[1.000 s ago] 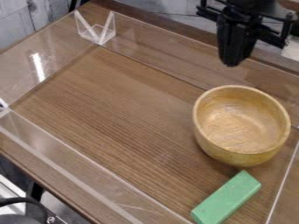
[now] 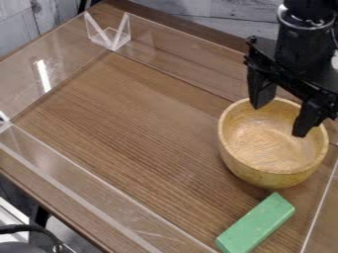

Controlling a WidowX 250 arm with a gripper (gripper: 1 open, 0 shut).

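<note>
My black gripper (image 2: 284, 104) hangs low over a round yellow-tan bowl (image 2: 271, 168) at the right, its fingers spread open over the bowl's rear part. I cannot make out anything held between them. A green block (image 2: 255, 221) lies on the wooden table in front of the bowl, at the bottom right.
The wooden table (image 2: 119, 133) is clear across its middle and left. A small clear object (image 2: 109, 32) stands at the back left. The table's edge runs along the lower left, with dark items below it.
My gripper has come down and forward from behind the bowl to over its rear part. The bowl and the green block have not visibly moved.
</note>
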